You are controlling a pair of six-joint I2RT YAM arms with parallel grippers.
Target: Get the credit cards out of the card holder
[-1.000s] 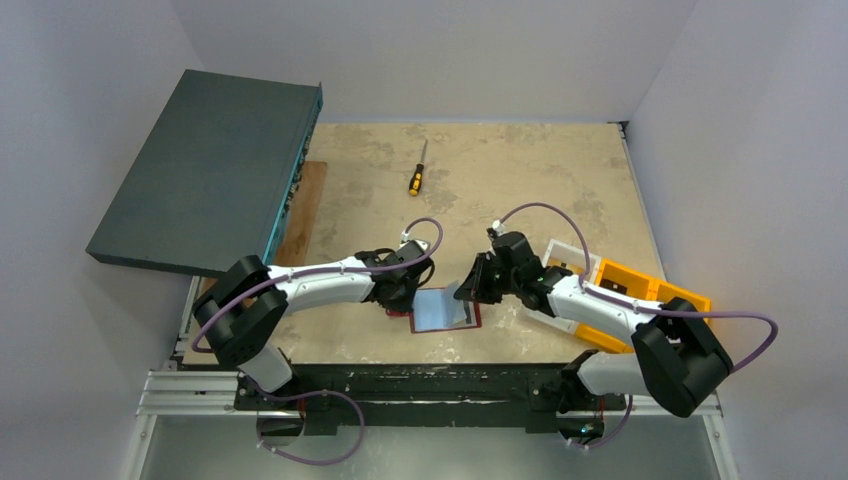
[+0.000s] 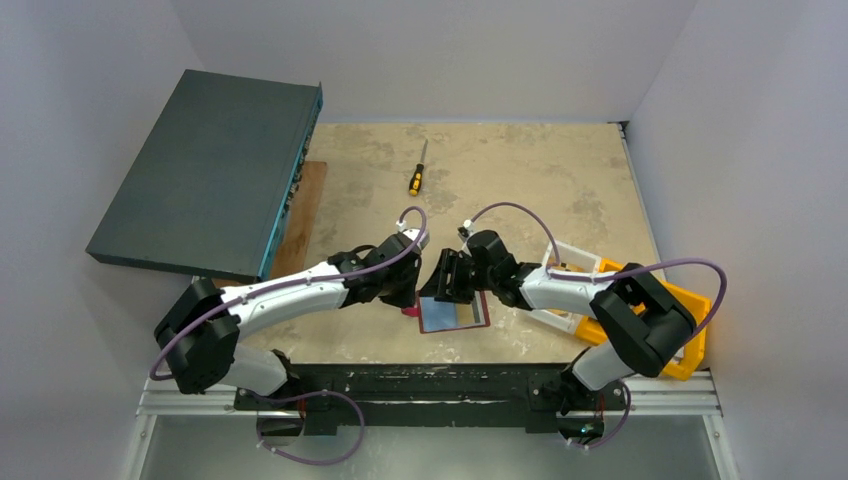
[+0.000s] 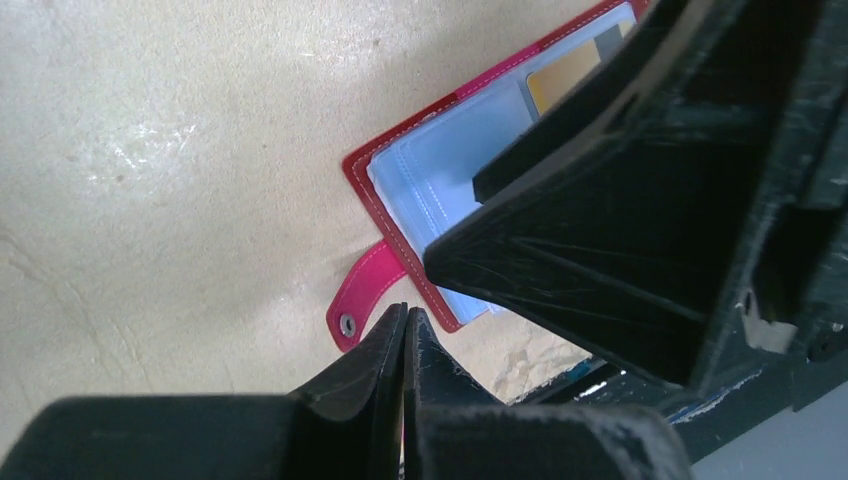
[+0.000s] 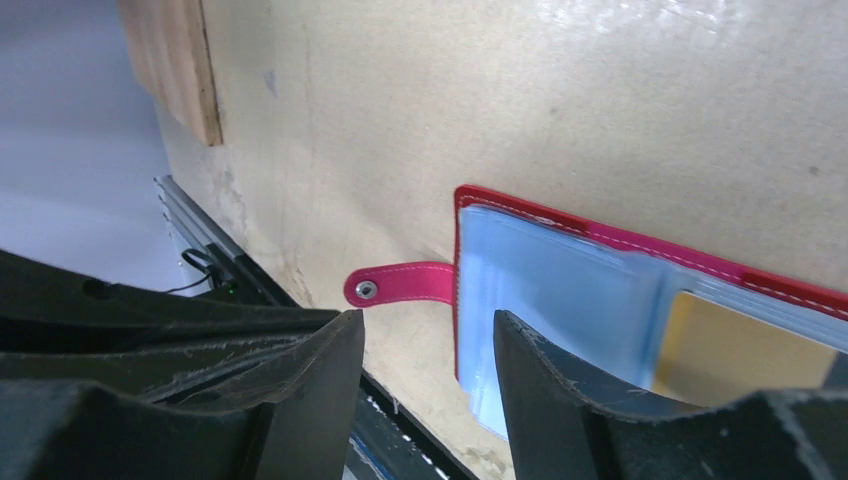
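The card holder lies spread open on the table, red-edged with cloudy blue-white plastic sleeves. A gold card with a dark stripe shows in it, under clear plastic; part of it is hidden by my right arm in the left wrist view. The pink snap strap sticks out from the holder's left edge, lying free. My left gripper is shut near that strap, with nothing visible between its fingers. Over the left sleeve, my right gripper stands open and empty.
A screwdriver lies at the back of the table. On the right are a white tray and a yellow bin. A dark panel leans at the left. The back of the table is mostly clear.
A lifted sleeve at my right gripper now lies flat, with that gripper moved left and opened. The holder has shifted slightly right. My left gripper has drawn back from its left edge.
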